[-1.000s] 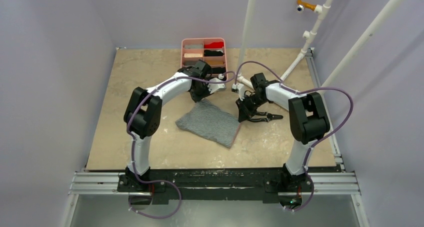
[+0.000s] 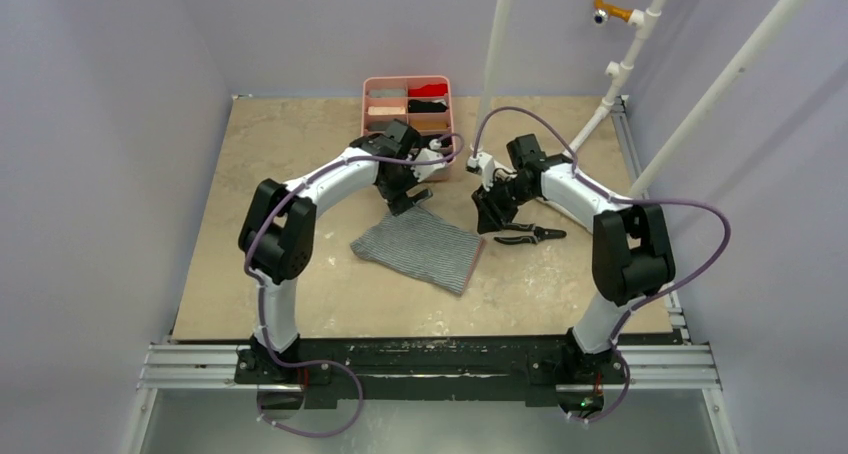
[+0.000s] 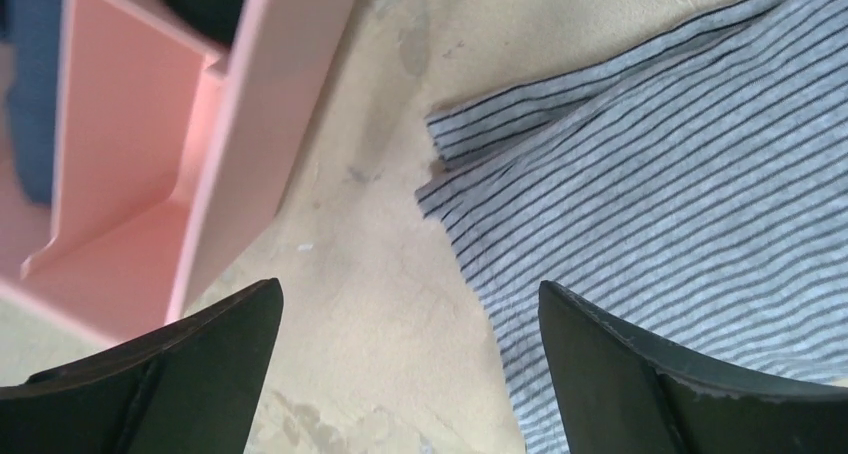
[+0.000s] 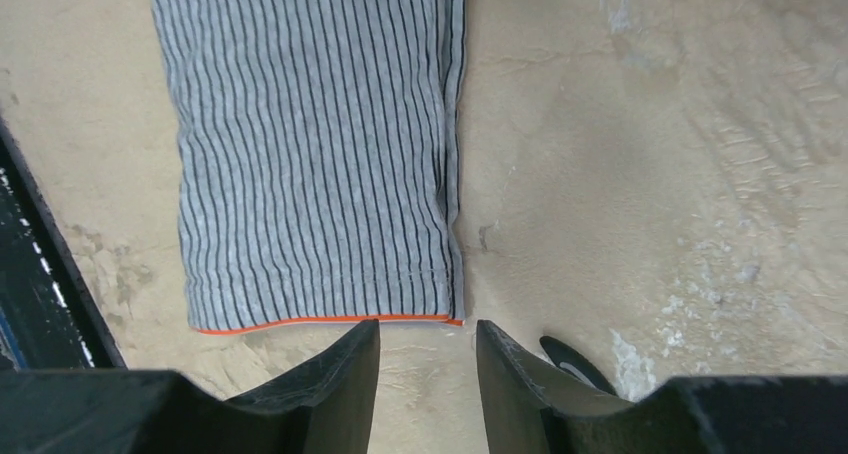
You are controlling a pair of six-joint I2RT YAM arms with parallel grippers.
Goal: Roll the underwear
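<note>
The grey-striped underwear (image 2: 420, 249) lies spread on the table, with an orange-edged end toward the right. In the left wrist view my left gripper stands open above a creased corner of the striped cloth (image 3: 650, 194), holding nothing. In the right wrist view my right gripper is part open over the orange-edged end of the cloth (image 4: 310, 214), with nothing visible between its fingers.
A pink divided box (image 2: 365, 99) with folded items stands at the back, beside my left gripper. Black tools (image 2: 540, 234) lie right of the cloth near my right arm. White pipes stand at the back right. The front left table is clear.
My right gripper has shifted slightly, its arm bending differently and rising a little. The left arm has moved slightly. The cloth looks unchanged.
</note>
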